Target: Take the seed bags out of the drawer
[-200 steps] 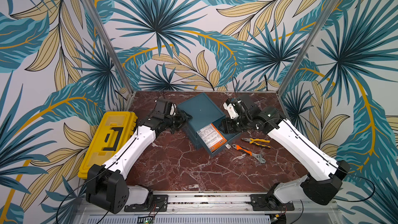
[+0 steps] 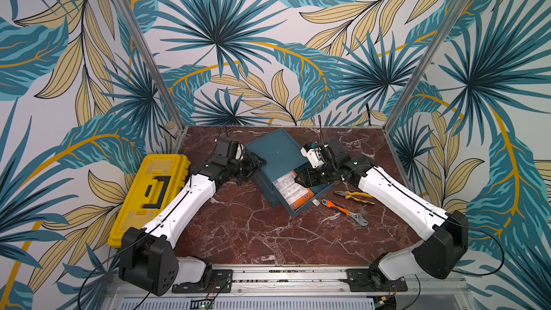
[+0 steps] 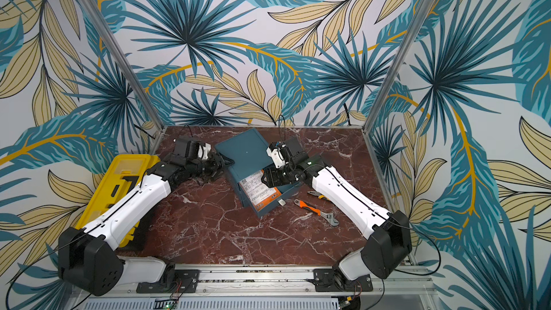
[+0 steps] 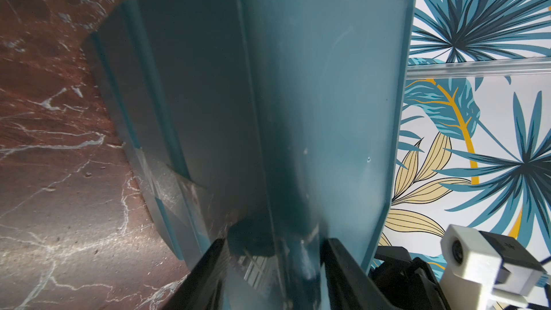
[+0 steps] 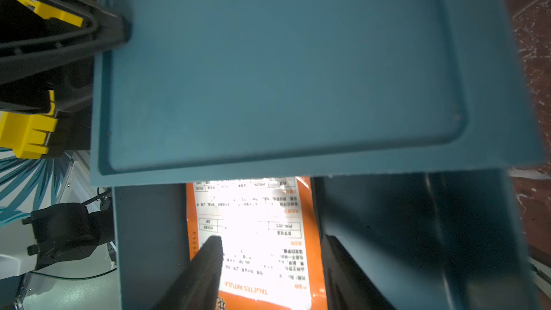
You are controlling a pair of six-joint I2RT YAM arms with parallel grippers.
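Observation:
A teal drawer box (image 2: 275, 152) stands mid-table, its drawer (image 3: 259, 211) pulled out at the front. In the drawer lies a seed bag (image 5: 249, 218) with white label and orange border, partly covered in the top views. My left gripper is shut on the box's edge at its left side. My right gripper hangs open over the seed bag, fingertips either side of its lower part; whether they touch it is unclear.
A yellow toolbox (image 2: 143, 195) sits at the far left. Orange-handled wrench (image 2: 344, 211) and yellow pliers (image 2: 355, 196) lie right of the drawer. The table's front area is clear.
My right gripper has moved leftward, from the drawer's right part to over the seed bag. The left arm and box have not visibly moved.

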